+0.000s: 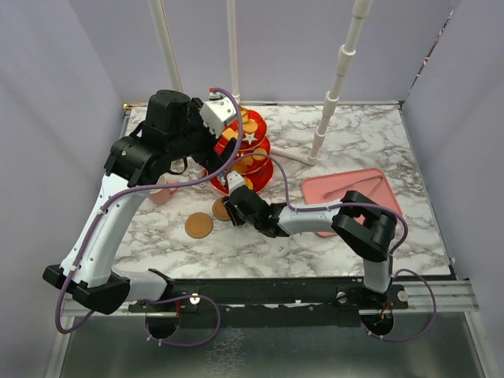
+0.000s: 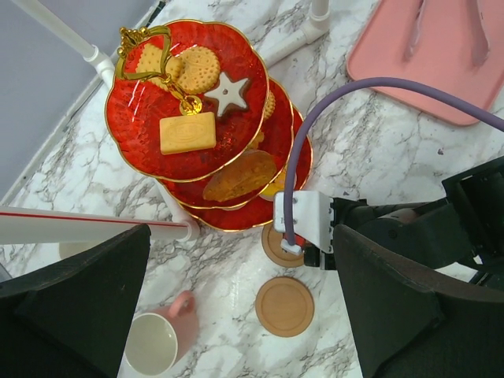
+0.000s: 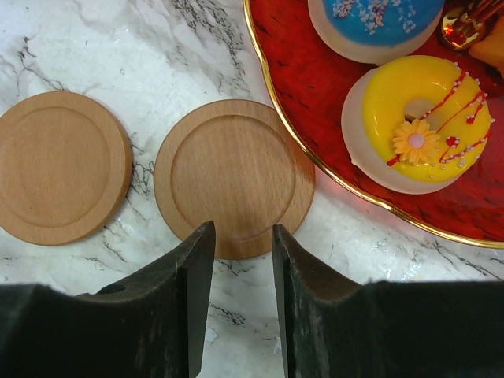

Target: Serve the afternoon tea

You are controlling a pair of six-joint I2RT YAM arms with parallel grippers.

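Note:
My right gripper is part open with nothing between its fingers, above a wooden coaster [image 3: 236, 177], beside a second coaster [image 3: 55, 165] and the lower red tier [image 3: 299, 94] with a yellow doughnut [image 3: 417, 126] and a blue one [image 3: 374, 20]. In the left wrist view the three-tier red stand [image 2: 142, 118] holds biscuits, a star cookie [image 2: 230, 93] and pastries, with a gold handle on top. My left gripper hangs open over the table's left side, near the stand and a pink cup [image 2: 161, 339]; nothing shows between its fingers.
A pink tray [image 1: 331, 189] with tongs lies on the right. White posts [image 1: 339, 63] rise at the back. The marble front middle [image 1: 236, 252] is clear.

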